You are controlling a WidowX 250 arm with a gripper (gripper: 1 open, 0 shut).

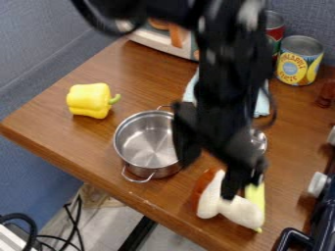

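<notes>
The black gripper (216,162) reaches down over the front right of the wooden table, blurred, its lower end just above a white mushroom-like object (229,206) and an orange item (203,186) beside it. Whether the fingers are open or shut cannot be seen. A yellow corn-like item (256,211) lies to the right, partly hidden. A steel pot (141,144) stands left of the arm. A yellow pepper (89,99) sits at the left of the table.
Cans (299,63) stand at the back right, with a toaster-like appliance (152,36) at the back. A black stove edge (301,235) is at the right. The left front of the table is clear.
</notes>
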